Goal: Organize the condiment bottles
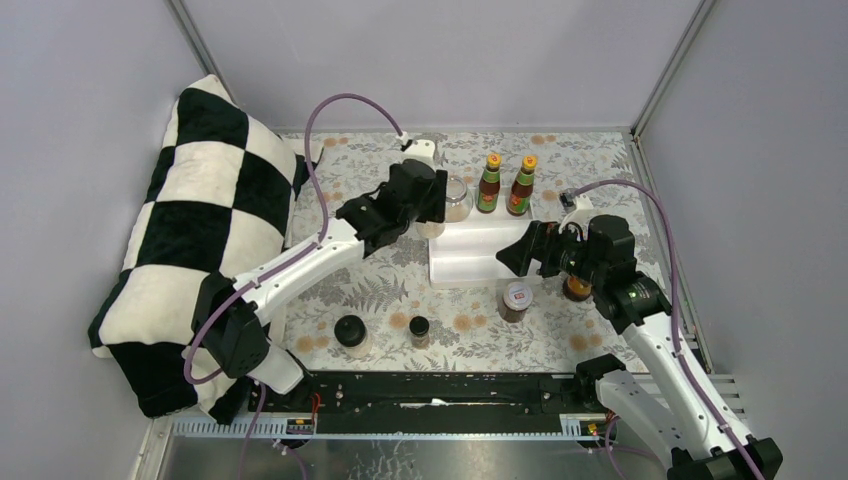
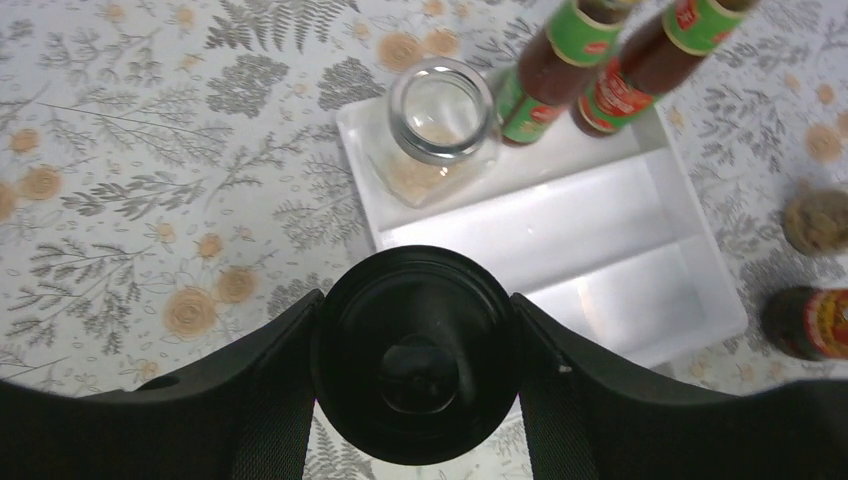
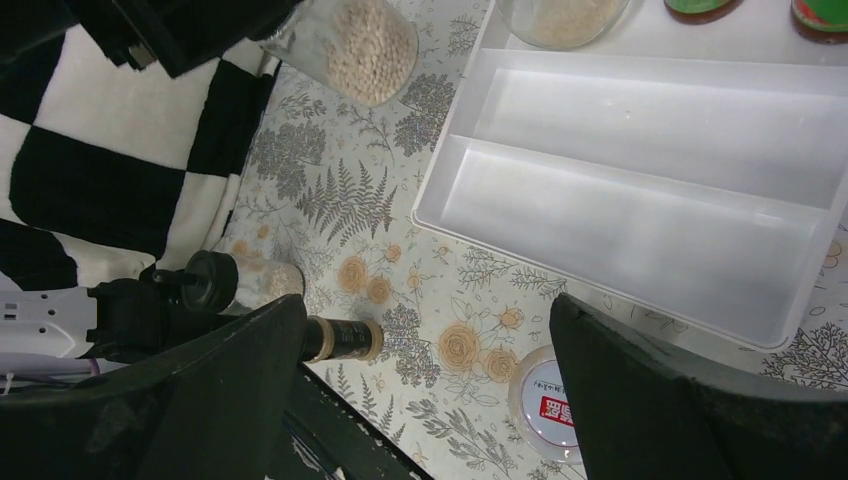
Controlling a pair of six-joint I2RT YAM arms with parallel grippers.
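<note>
A jar with a black lid point(image 2: 417, 355) is gripped by my left gripper point(image 1: 436, 200), which is shut on it just left of the white tray point(image 1: 482, 272). Pale grains fill this jar's clear body point(image 3: 372, 55), raised in the right wrist view. In the tray's back compartment stand an open-topped glass jar point(image 2: 440, 115) and two sauce bottles point(image 1: 489, 185) point(image 1: 523, 187). Its middle and front compartments are empty. My right gripper point(image 1: 527, 264) is open over the tray's right front, nothing between its fingers.
A jar with a white lid point(image 1: 517, 297) stands before the tray. A brown bottle point(image 1: 577, 287) is partly hidden by the right arm. Two black-capped containers point(image 1: 351, 332) point(image 1: 419, 330) stand at the front left. A checkered cushion point(image 1: 200, 230) fills the left side.
</note>
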